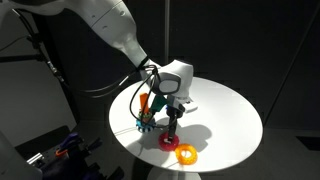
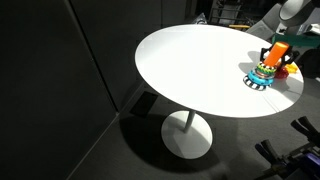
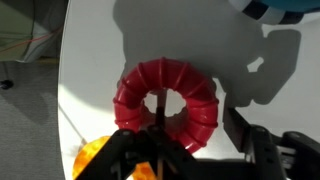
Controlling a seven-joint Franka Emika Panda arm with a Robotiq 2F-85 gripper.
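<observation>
A red ribbed ring (image 1: 168, 143) lies flat near the front of the white round table (image 1: 225, 115). My gripper (image 1: 172, 132) points down at it. In the wrist view the gripper stands part open over the red ring (image 3: 130, 100). One finger reaches into the ring's hole, while the other is just outside its right side, so the band lies between them. Whether the fingers touch the band cannot be made out.
Beside the red ring lies an orange-yellow ring (image 1: 186, 154), close to the table's front edge. A colourful stack of rings (image 2: 261, 76) with an orange piece (image 2: 277, 53) on top stands near the arm. Most of the table (image 2: 200, 60) is clear.
</observation>
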